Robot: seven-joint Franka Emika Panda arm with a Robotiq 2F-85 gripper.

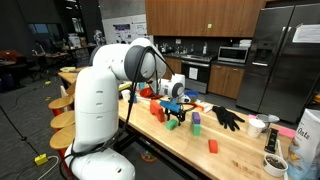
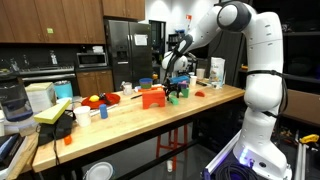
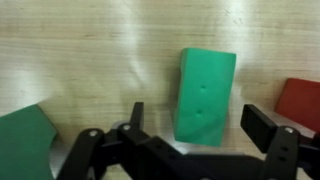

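Observation:
A green block point(image 3: 205, 97) lies on the wooden table in the wrist view, its long side running up and down the picture. My gripper is open above it, with one dark finger point(image 3: 135, 117) to the left of the block and the other finger point(image 3: 257, 126) to the right. Nothing is held. In exterior view 1 my gripper point(image 1: 178, 109) hangs low over the table, near a green block point(image 1: 170, 125). Whether the fingertips reach down to the block's height cannot be told.
At the wrist view's edges are a second green piece point(image 3: 27, 143) on the left and a red block point(image 3: 300, 104) on the right. Black gloves point(image 1: 228, 118), a red block point(image 1: 213, 146) and a white bowl point(image 1: 275, 165) occupy the table's right part.

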